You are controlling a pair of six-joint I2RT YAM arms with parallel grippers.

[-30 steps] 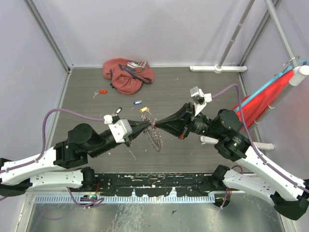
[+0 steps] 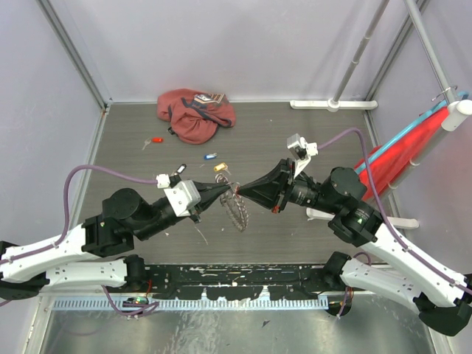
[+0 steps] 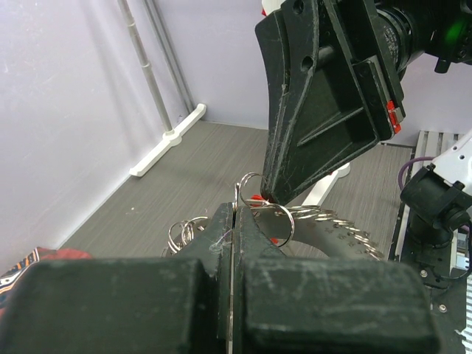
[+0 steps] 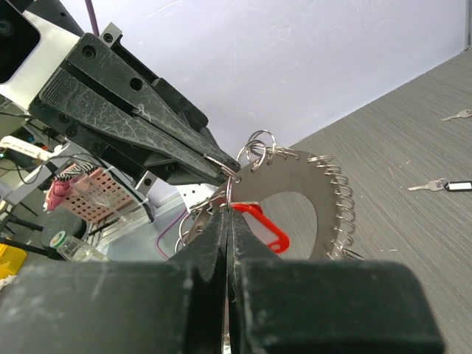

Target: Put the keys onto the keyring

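The keyring, a grey curved plate edged with several metal rings (image 4: 295,177), hangs between and below the two grippers, in the top view under their tips (image 2: 237,214). My left gripper is shut on a thin metal ring that rises from its fingertips. Facing it at close range, my right gripper is shut, with a thin wire ring (image 4: 229,192) standing at its fingertips. A red key tag (image 4: 267,230) dangles just behind the right fingertips. Whether the thin rings are linked cannot be made out.
Loose keys with a red tag (image 2: 157,140), a blue tag (image 2: 210,156) and a yellow tag (image 2: 220,167) lie on the table. A black-tagged key (image 4: 428,186) lies there too. A red cloth bag (image 2: 193,122) rests at the back. Table space at the back right is clear.
The right gripper came slightly left. The hanging keyring swayed slightly. The left arm has stayed put.
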